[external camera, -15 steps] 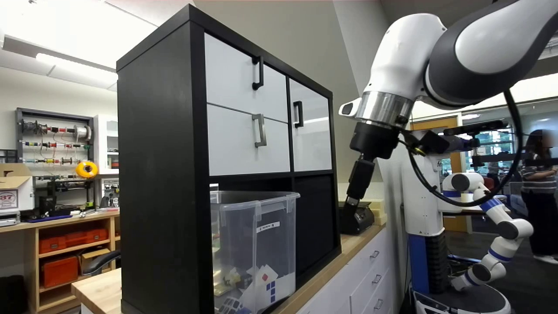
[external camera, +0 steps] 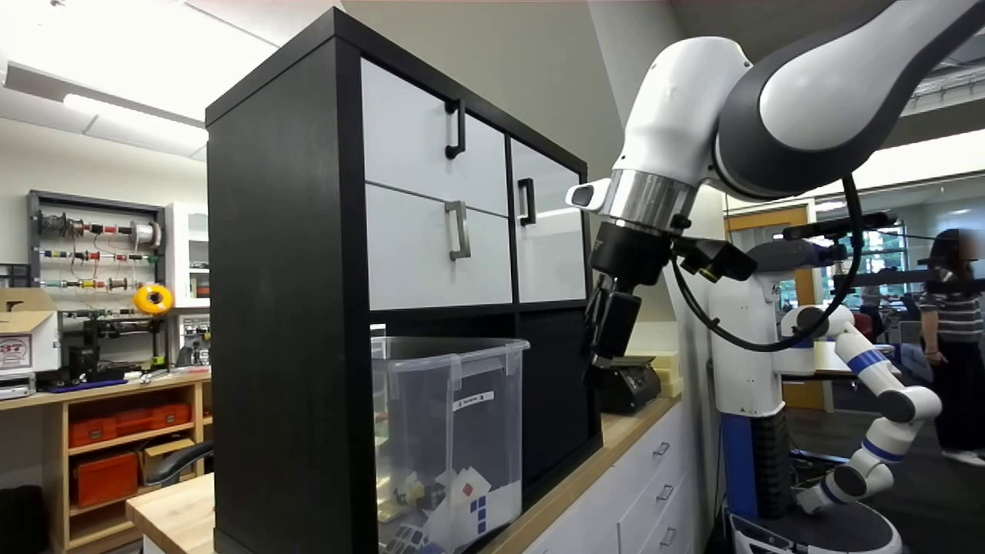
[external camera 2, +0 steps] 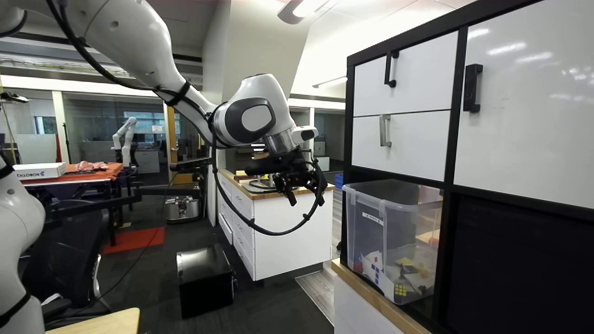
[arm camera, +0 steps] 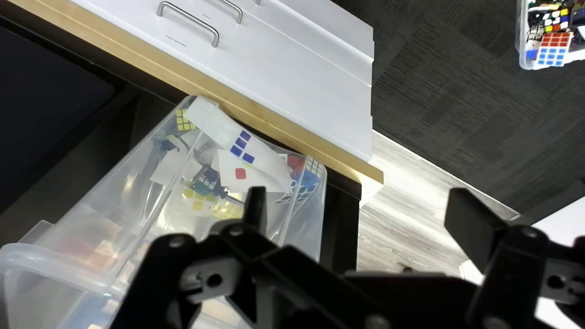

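Note:
My gripper is open, its two dark fingers spread wide with nothing between them in the wrist view. In exterior view 1 the gripper (external camera: 605, 346) points downward in front of the black and white cabinet (external camera: 286, 305), apart from it. Exterior view 2 has the gripper (external camera 2: 306, 192) in the air left of the cabinet. The cabinet's white fronts are closed, two small drawers with handles and one larger door. A clear plastic bin (external camera 2: 364, 228) stands in a lower opening, holding paper pieces and cube toys. Part of that bin (arm camera: 98, 241) lies behind the left finger in the wrist view.
A wooden counter (external camera: 572, 494) with white drawers runs along the cabinet's base. On the floor, another bin of cubes shows at the wrist view's upper right (arm camera: 551, 49). A black box (external camera 2: 206, 281) sits on the dark floor. Open air surrounds the gripper.
The wrist has turned. Cabinet and bin look unchanged.

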